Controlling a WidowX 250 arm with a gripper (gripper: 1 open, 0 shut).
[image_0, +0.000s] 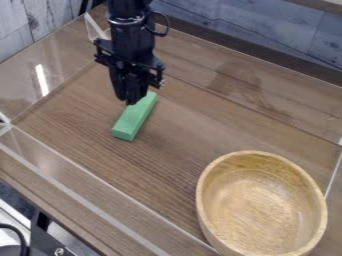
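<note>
A green rectangular block lies on the wooden table, left of centre. The dark robot gripper hangs above and just behind the block's far end. Whether its fingers are open or shut is hard to make out.
A large tan round bowl sits at the front right. The wooden table is clear at the centre and back right. Panelled walls border the back and left, and a dark cable is at the lower left corner.
</note>
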